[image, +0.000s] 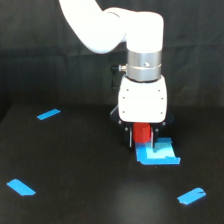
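Observation:
A small red block (142, 131) stands at the back edge of a light blue square patch (158, 153) on the dark table. Coming down from above, my white gripper (142, 143) has one finger on each side of the block. Both fingers lie close along its sides; whether they press on it is too small to tell. The gripper's body covers the top of the block. I cannot tell whether the block is lifted off the surface.
Blue tape strips mark the table: one at the back left (49, 114), one at the front left (20, 187) and one at the front right (191, 196). A dark curtain (40, 60) hangs behind. The table's left and front are otherwise clear.

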